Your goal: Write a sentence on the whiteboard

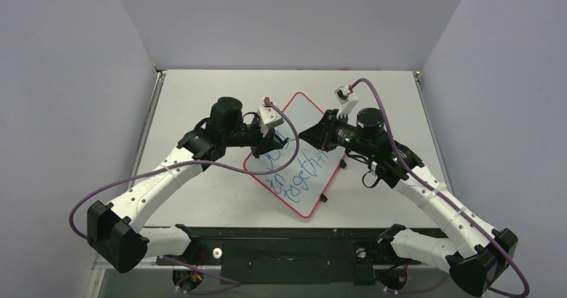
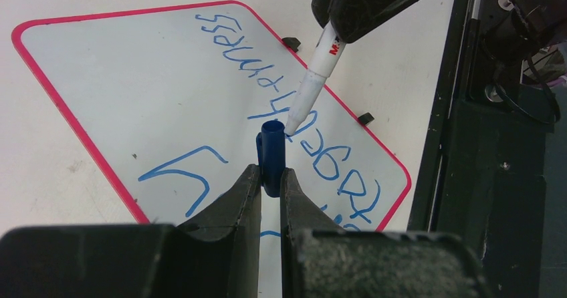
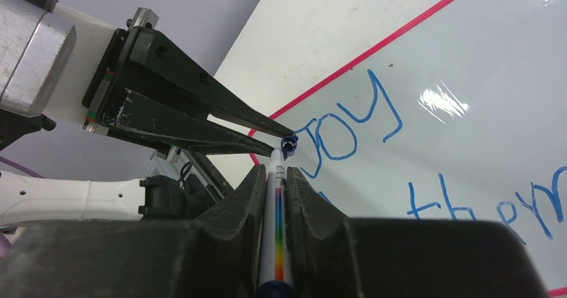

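The red-edged whiteboard (image 1: pixel 304 201) lies turned on the table, carrying blue handwriting (image 3: pixel 337 136) that includes "joy", "in" and "togetherness". Over its middle, my left gripper (image 1: pixel 285 142) is shut on a dark blue marker cap (image 2: pixel 273 152), open end upward in the left wrist view. Facing it from the right, my right gripper (image 1: pixel 301 136) is shut on a white marker (image 2: pixel 313 87). The marker's tapered end is right beside the cap's mouth; it appears outside the cap, and whether they touch I cannot tell. In the right wrist view, the marker (image 3: pixel 271 224) points toward the cap.
Small black clips (image 1: pixel 323 198) sit along the whiteboard's right edge. Grey walls (image 1: pixel 80 77) enclose the sides. Purple cables (image 1: pixel 200 162) run along both arms, the left one looping over the whiteboard. Bare tabletop (image 1: pixel 194 104) lies around the whiteboard.
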